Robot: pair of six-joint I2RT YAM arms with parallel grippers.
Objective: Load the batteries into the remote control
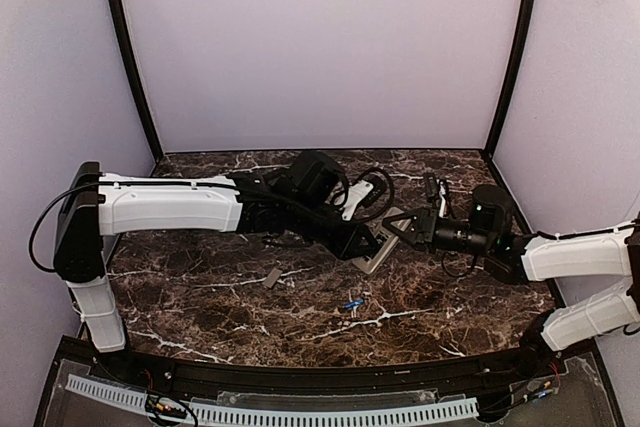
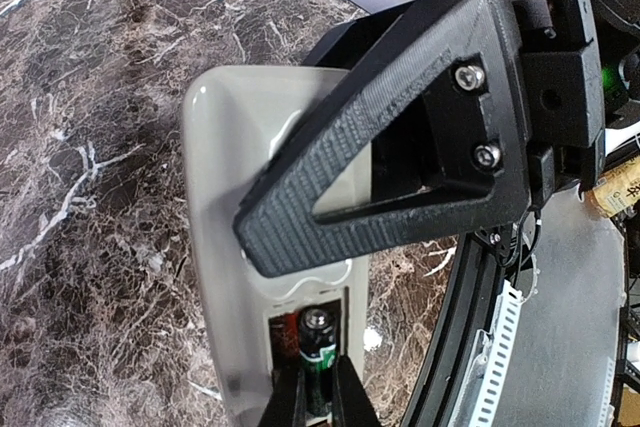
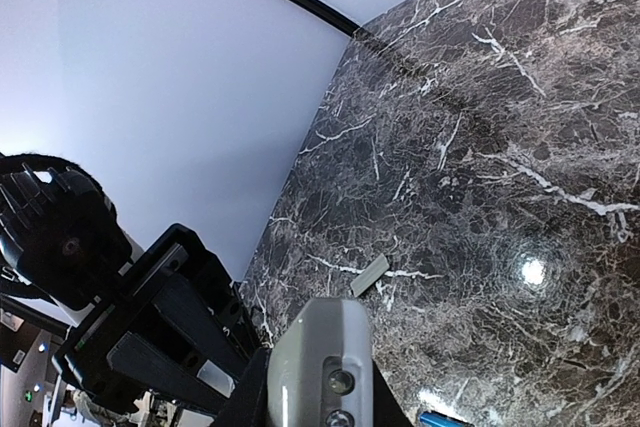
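My right gripper (image 1: 405,222) is shut on the grey remote control (image 2: 230,247), held in the air with its battery compartment facing the left wrist camera. In that compartment sits a black battery (image 2: 318,347), with my left gripper's dark fingertips at its lower part, apparently shut on it. My left gripper (image 1: 365,245) reaches over the remote from the left. In the right wrist view the remote's end fills the bottom middle. A blue battery (image 1: 352,303) lies on the table in front of the remote.
A small grey piece (image 1: 272,277), likely the battery cover, lies left of the blue battery. The marble table (image 1: 220,317) is otherwise clear at the front. Walls bound it at the back and sides.
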